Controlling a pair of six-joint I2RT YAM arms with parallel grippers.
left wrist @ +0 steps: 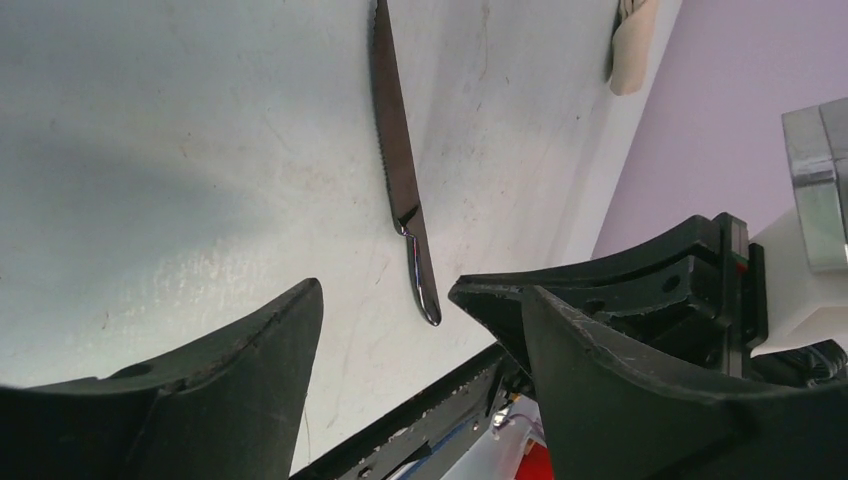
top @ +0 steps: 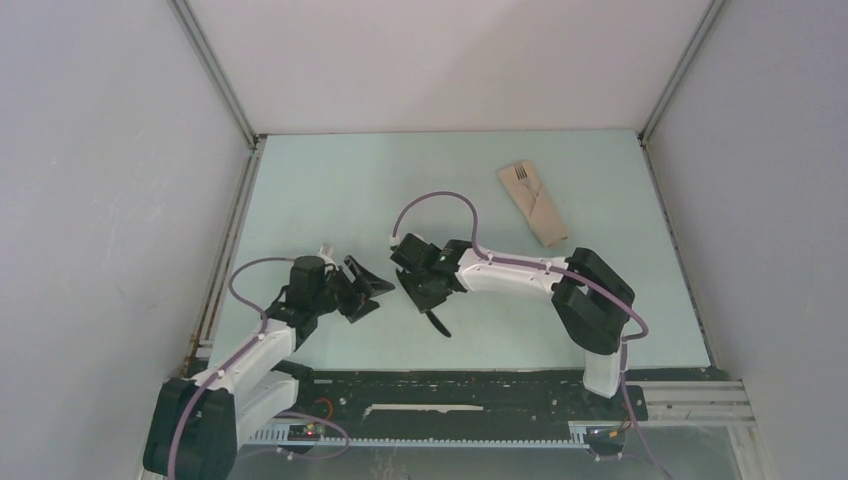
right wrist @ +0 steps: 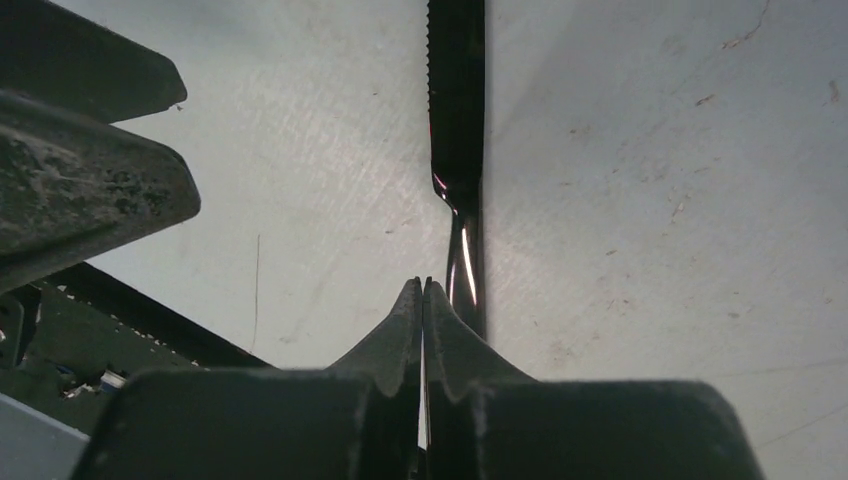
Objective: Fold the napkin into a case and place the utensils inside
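Note:
The folded beige napkin case (top: 546, 220) lies at the back right with the fork (top: 523, 180) in it, tines sticking out. A dark knife (left wrist: 398, 150) lies on the table, handle toward the front edge. My right gripper is over its handle, fingertips together and only a hairline gap between them; the knife (right wrist: 462, 120) passes just right of the tips and partly behind a finger. To the left of the knife, my left gripper (top: 384, 296) stands open and empty, its spread fingers (left wrist: 270, 370) facing the handle end.
The two grippers are close together around the knife. The dark front edge of the table (top: 440, 372) runs just beyond the handle. Free table surface (top: 370, 190) lies behind the arms.

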